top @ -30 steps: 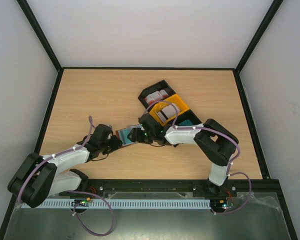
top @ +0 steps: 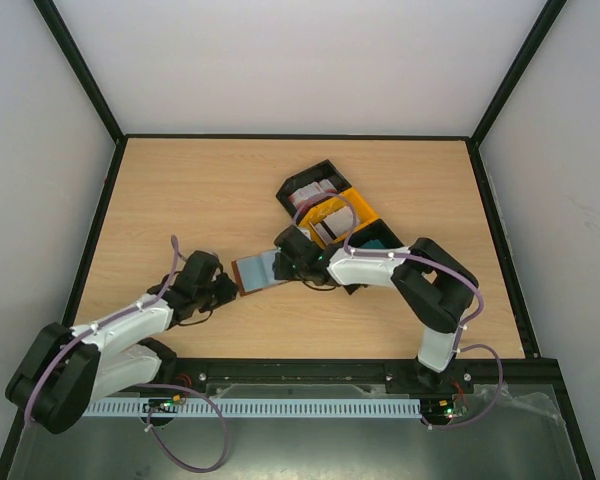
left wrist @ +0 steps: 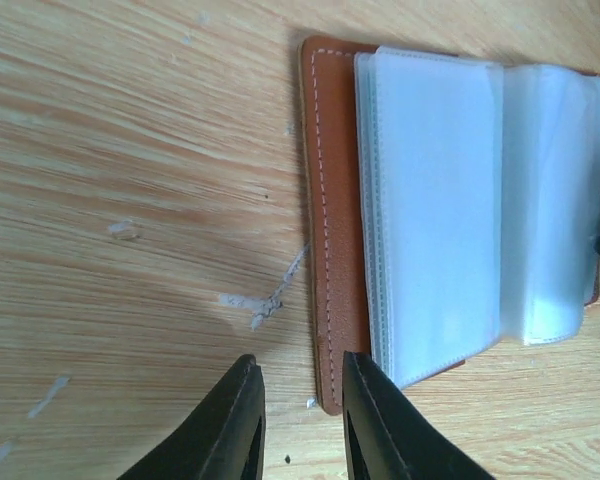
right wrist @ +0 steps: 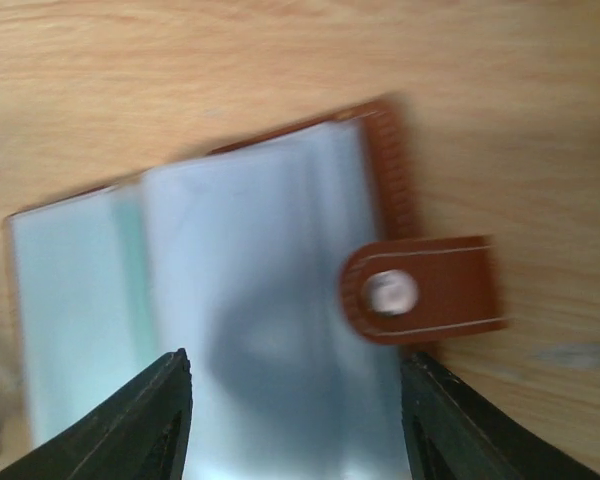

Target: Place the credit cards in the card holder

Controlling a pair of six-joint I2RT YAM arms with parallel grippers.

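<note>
The card holder lies spread on the table between my two arms, brown leather with clear plastic sleeves. In the left wrist view its sleeves look pale and a brown leather margin shows on the left. My left gripper stands part open with an empty gap, close to the holder's lower left corner. In the right wrist view a snap strap extends from the holder's edge. My right gripper is open over the sleeves, with nothing held between its fingers. White cards are in the tray's yellow compartment.
A tray with black and yellow compartments stands behind the right arm. More pale cards sit in its far black compartment, and something teal is in the near one. The table's left and far areas are clear.
My left gripper has shifted slightly left, and my right gripper has drawn slightly right. More of the holder shows between them. Its sleeves now appear pale where teal showed a second ago.
</note>
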